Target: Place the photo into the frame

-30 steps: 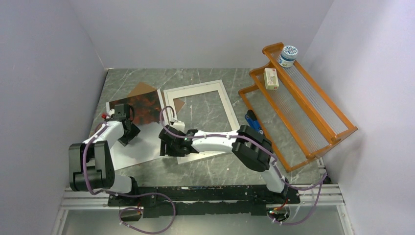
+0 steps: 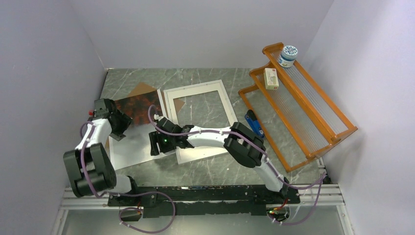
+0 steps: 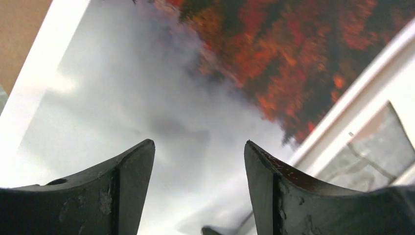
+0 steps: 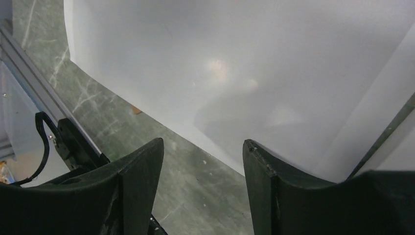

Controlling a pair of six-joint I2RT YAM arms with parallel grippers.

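The photo [image 2: 131, 146], dark red at the top and pale below, lies flat at the left of the table, its white margin showing. Beside it on the right lies a white frame [image 2: 222, 93] with an open middle. My left gripper [image 2: 123, 131] hovers over the photo's left side, open and empty; the left wrist view shows the photo's red leaves [image 3: 293, 63] beyond its fingers. My right gripper [image 2: 157, 144] is above the photo's lower right part. In the right wrist view its fingers [image 4: 139, 181] stand apart at the photo's pale edge [image 4: 195, 129], gripping nothing.
Under the photo and frame, a brown board [image 2: 141, 89] peeks out. A blue tool [image 2: 254, 123] lies right of the frame, by a wooden rack [image 2: 303, 103] carrying a jar [image 2: 287, 56] and a small box [image 2: 270, 78]. Bare table [image 2: 195, 176] shows in front.
Both grippers have moved left over the photo, the left one toward its left edge and the right one inward from its right edge. Photo and frame look unmoved.
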